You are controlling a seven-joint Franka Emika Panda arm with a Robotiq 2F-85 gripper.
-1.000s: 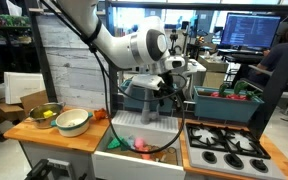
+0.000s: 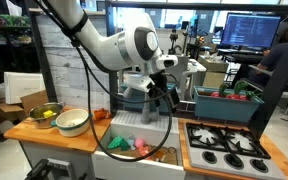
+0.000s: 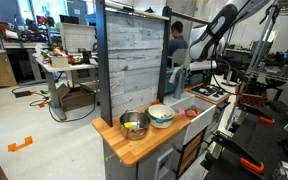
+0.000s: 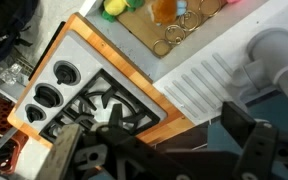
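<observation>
My gripper (image 2: 168, 101) hangs above the back part of the sink, in front of a blue rack. From the wrist view the gripper is open, its two dark fingers wide apart with nothing between them. Below it lie the ridged white sink ledge (image 4: 199, 85) and the stove (image 4: 89, 90). Several small items rest in the sink basin (image 2: 112, 163), among them an orange one (image 4: 164, 10), a green one (image 4: 114, 8) and some metal rings (image 4: 174, 35). The gripper is apart from all of them.
A grey faucet (image 4: 277, 55) stands close by on one side. Behind the stove (image 2: 227, 148) is a teal basket (image 2: 224, 107) with red and green items. On the wooden counter are a cream pot (image 2: 73, 122), a metal bowl (image 3: 135, 123) and an orange item (image 2: 101, 114).
The arm's head has swung slightly left and toward the camera, and the gripper has come a little lower and left. The sink items look unmoved.
</observation>
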